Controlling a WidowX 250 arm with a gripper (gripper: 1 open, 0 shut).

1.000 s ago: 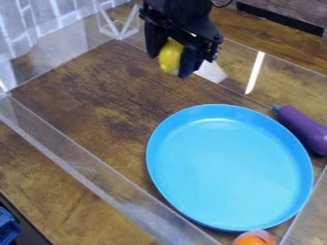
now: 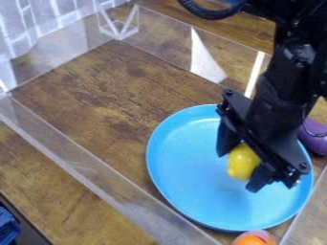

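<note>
My black gripper (image 2: pixel 255 158) is low over the blue plate (image 2: pixel 185 172) on the right, with a yellow object (image 2: pixel 240 163) between its fingers, above the plate's middle, slightly to the right. Whether the yellow object touches the plate is hard to tell. The gripper hides much of the plate's right side.
A purple eggplant (image 2: pixel 311 136) lies at the plate's right, partly behind the gripper. An orange object (image 2: pixel 254 237) sits at the bottom edge. Clear plastic walls border the wooden floor (image 2: pixel 96 96), whose left part is free. Something blue (image 2: pixel 7 230) is at the lower left corner.
My gripper has moved from the back of the wooden area forward and down to the right, over the plate, carrying the yellow object with it.
</note>
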